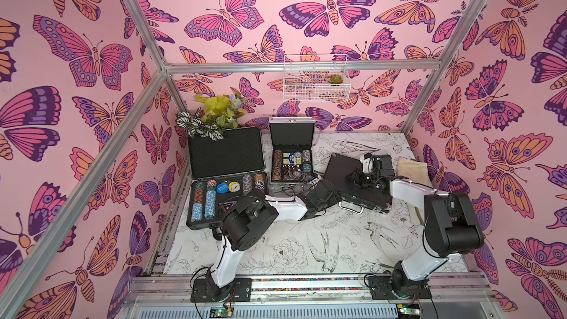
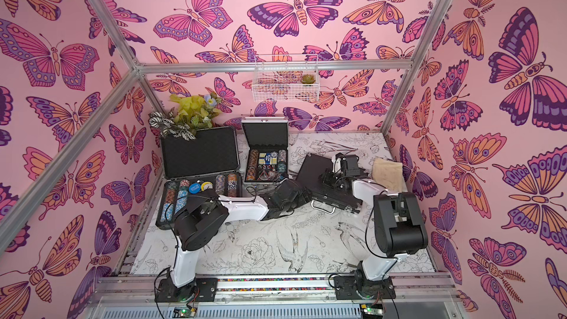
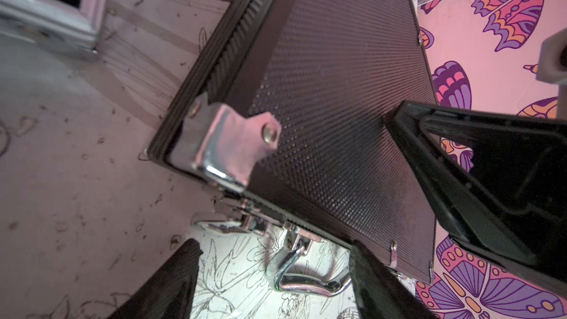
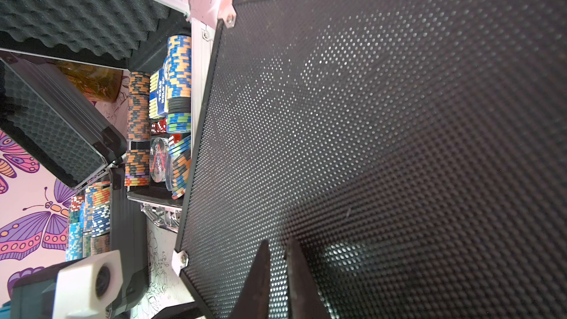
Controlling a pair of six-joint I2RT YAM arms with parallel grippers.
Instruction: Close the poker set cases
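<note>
The right poker case (image 1: 342, 171) has its lid down, and it sits turned at an angle. In the left wrist view its front latch (image 3: 227, 222) juts out from the edge beside the metal handle (image 3: 307, 286). My left gripper is open in front of that edge, with the handle in view between its fingers. On the lid, my right gripper is shut with nothing between its fingertips; whether they touch the lid cannot be told. The middle case (image 1: 292, 165) and the large left case (image 1: 198, 200) stand with lids up, chips inside.
Yellow flowers (image 1: 219, 112) stand behind the left case's raised lid. A beige cloth (image 1: 413, 172) lies right of the closed case, partly under my right arm. My left forearm crosses in front of the two open cases. The front middle of the table is clear.
</note>
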